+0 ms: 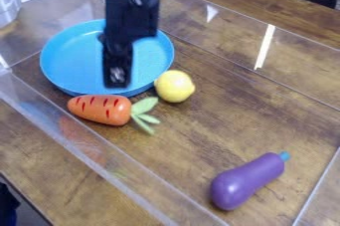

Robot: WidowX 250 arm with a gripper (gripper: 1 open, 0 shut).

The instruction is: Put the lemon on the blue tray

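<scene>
The yellow lemon lies on the wooden table just off the right front rim of the blue tray. Over the tray hangs my dark gripper, blurred, its tips left of the lemon and apart from it. Whether the fingers stand apart or together is not clear through the blur. An orange toy carrot lies along the tray's front edge, its green leaves pointing right, just below the lemon. No object shows inside the visible part of the tray.
A purple eggplant lies at the front right of the table. Along the left and front runs a clear plastic wall, close to the carrot. Bare wood stretches to the right of the lemon.
</scene>
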